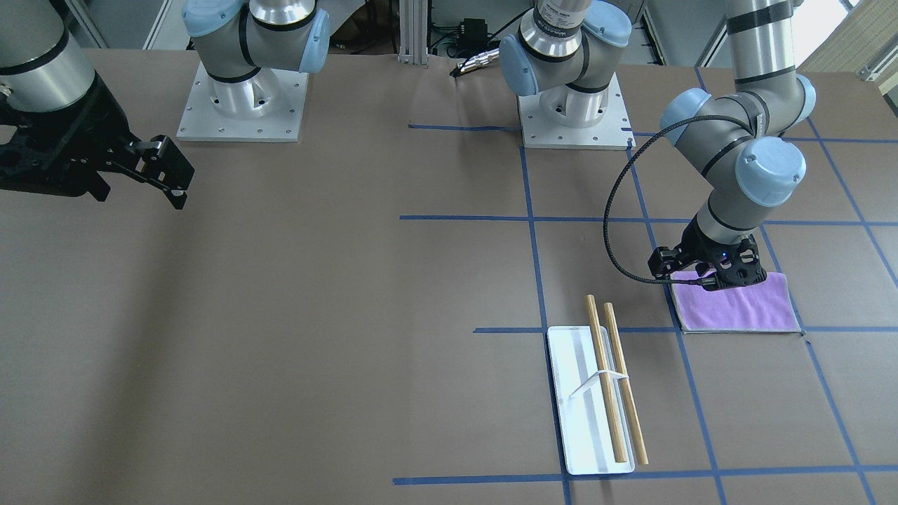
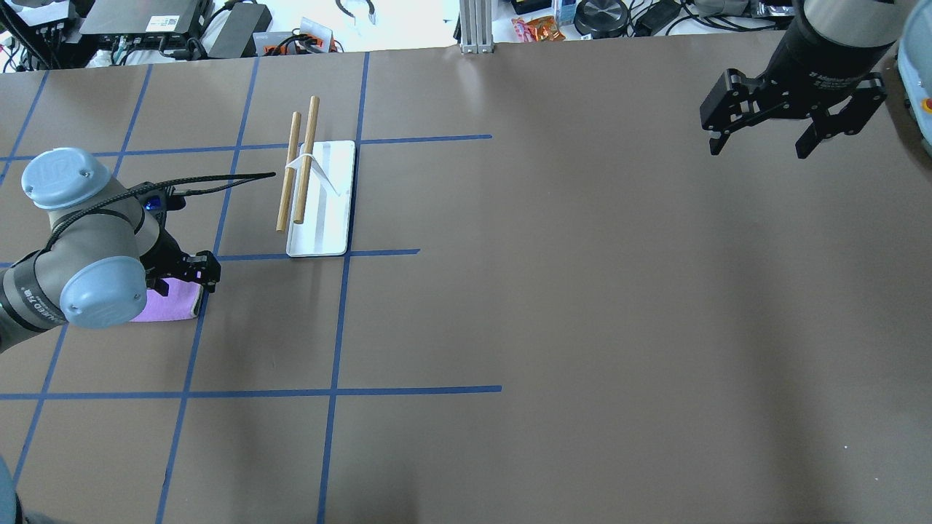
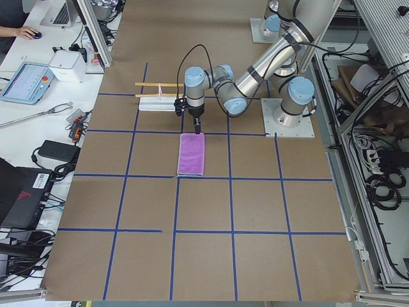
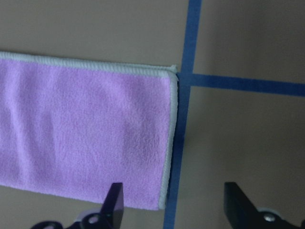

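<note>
A folded purple towel [image 1: 741, 307] with pale edging lies flat inside a taped square; in the left wrist view its surface [image 4: 86, 129] fills the left half. My gripper [image 1: 699, 273] hangs low over the towel's back edge, partly hiding it in the top view. From the wrist, my gripper stands open, one finger over the towel's near edge and the other over bare table, with nothing seen held.
A white tray [image 1: 577, 421] with two wooden sticks [image 1: 635, 429] on a white holder lies in front, left of the towel in the front view. Another black gripper [image 1: 160, 168] hangs at the far left. The table's middle is clear.
</note>
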